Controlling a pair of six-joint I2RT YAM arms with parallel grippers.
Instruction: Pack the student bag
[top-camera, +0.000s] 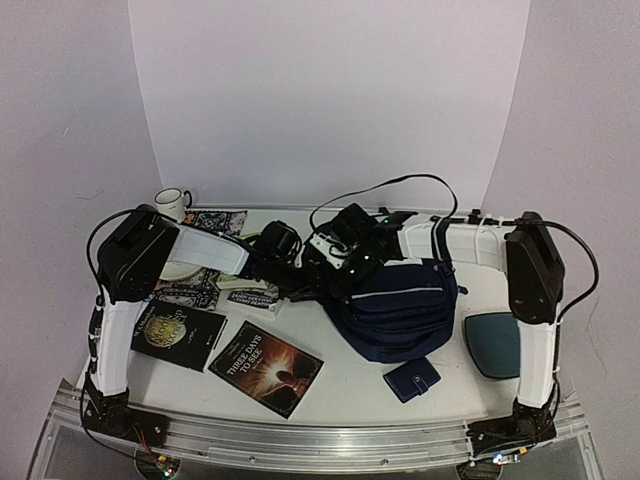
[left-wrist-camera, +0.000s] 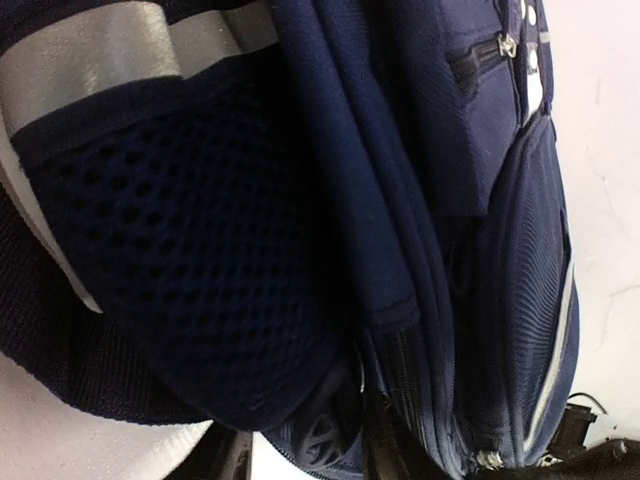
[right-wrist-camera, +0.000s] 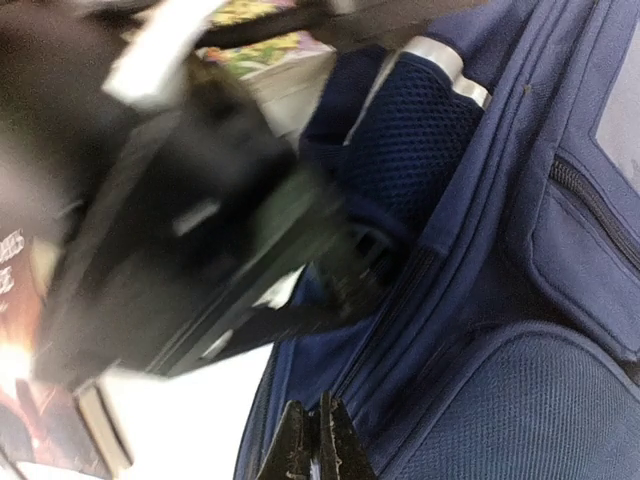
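Observation:
A navy backpack (top-camera: 395, 310) lies right of the table's middle, its upper left part covered by both arms in the top view. My left gripper is at its side, below the mesh pocket (left-wrist-camera: 190, 240). Its fingers stand apart around a black buckle (left-wrist-camera: 320, 440); whether they clamp it is unclear. The right gripper is shut beside the bag's zipper seam (right-wrist-camera: 385, 320), fingertips together. Whether a zipper pull is pinched there cannot be made out. Left of the bag lie a "Three Days to See" book (top-camera: 266, 368) and a black book (top-camera: 178, 333).
A small navy wallet (top-camera: 412, 379) lies in front of the bag, and a dark teal flat item (top-camera: 493, 345) is at right. Behind the books are another book (top-camera: 252, 300), a patterned cloth (top-camera: 215, 222) and a white mug (top-camera: 172, 204). The two arms nearly touch over the bag.

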